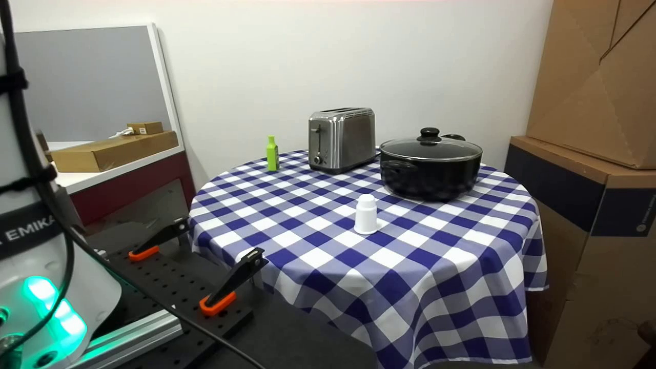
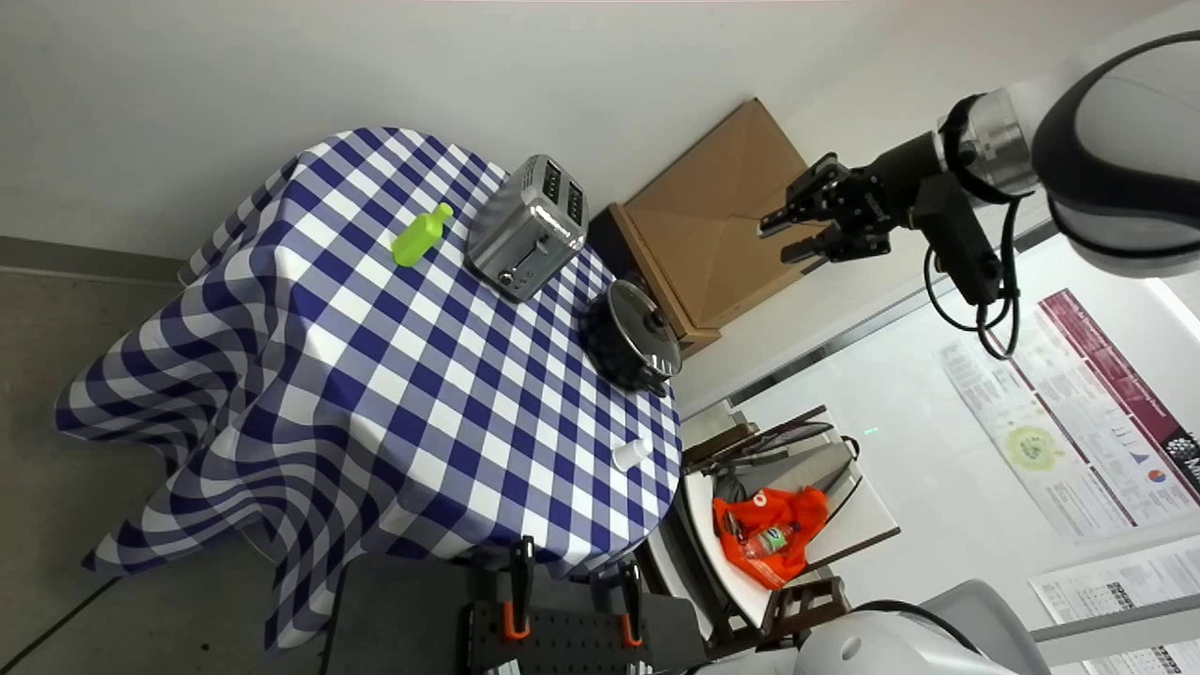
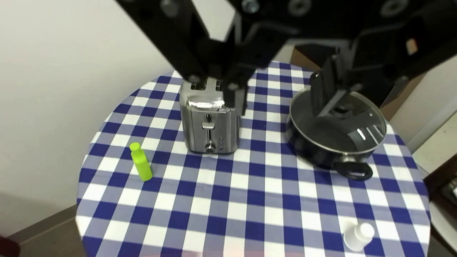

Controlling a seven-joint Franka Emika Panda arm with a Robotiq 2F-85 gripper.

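My gripper hangs high over the table, its fingers spread apart with only tablecloth visible between them. In the second exterior view the gripper [image 2: 784, 238] is at the upper right, well clear of everything on the table. A black lidded pot [image 1: 430, 169] stands on the right of the table, and a silver toaster [image 1: 342, 140] at the back. On the left side is a small lime-green bottle [image 3: 141, 162]. Near the front right stands a white bottle-like item [image 1: 366, 215]. In the wrist view my fingers partly cover the toaster and the pot lid.
A blue-and-white checked cloth [image 1: 295, 237] covers the round table, with bare room at the centre and front. Clamps [image 1: 237, 280] sit at the table's near edge. Cardboard boxes [image 1: 590, 184] rise beyond the pot, close to the table.
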